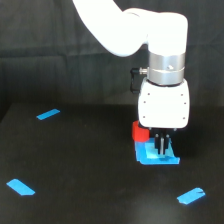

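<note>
Near the right of the dark table stands a red object [140,132], partly covered by the white hand. A light-blue piece [168,158] shows just below it, around the fingertips. My gripper [160,148] points down in front of both, its dark narrow fingers over the light-blue piece. The fingers look close together, but at this size I cannot make out the gap or anything between them. Whether they touch either object is also unclear.
Blue tape strips lie flat on the table: one at the far left [48,114], one at the near left [20,187] and one at the near right [190,196]. The table's left and middle are otherwise clear. A dark curtain [50,60] hangs behind.
</note>
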